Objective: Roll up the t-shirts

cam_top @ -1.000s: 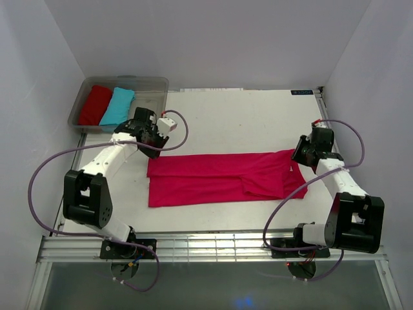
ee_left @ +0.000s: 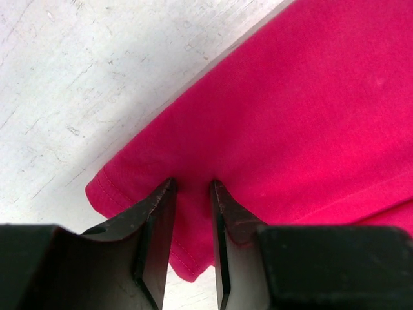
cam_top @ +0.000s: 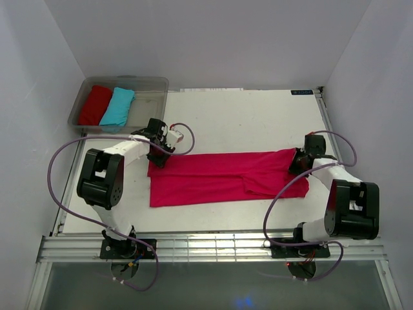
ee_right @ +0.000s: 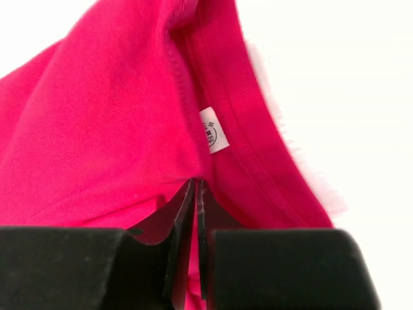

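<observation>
A crimson t-shirt (cam_top: 193,189) is laid out as a long folded strip across the table, its upper layer forming a band along the far side. At the strip's far left corner is my left gripper, its fingers parted by a small gap with red cloth beneath and between them. Over the right end of the shirt, my right gripper has its fingertips almost together at the edge of the folded layer. Whether cloth is pinched there is not clear. A white label (ee_right: 213,130) shows just beyond those tips, beside the hem.
A grey bin (cam_top: 150,103) at the back left holds a dark red rolled cloth (cam_top: 95,105) and a turquoise one (cam_top: 117,107). The white table (cam_top: 245,119) is bare behind the shirt, and a narrow clear strip runs along the front.
Both grippers have come down onto the shirt's two ends from above. My right one went slightly left over the cloth. The shirt has barely moved.
</observation>
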